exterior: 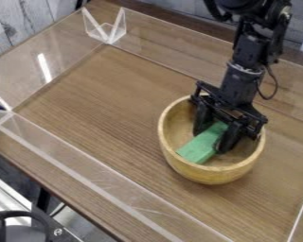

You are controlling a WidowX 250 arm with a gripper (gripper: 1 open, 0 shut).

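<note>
A round tan wooden bowl (211, 173) sits on the table at the right of the camera view, with a green block (197, 148) lying tilted inside it. My black gripper (220, 132) reaches down from the top right into the bowl, shut on the upper part of the green block. Its fingers partly hide the block's far end.
Bare wooden table fills the left and front. A small clear or white object (105, 28) stands at the back left. A dark round shape (12, 229) shows at the bottom left corner.
</note>
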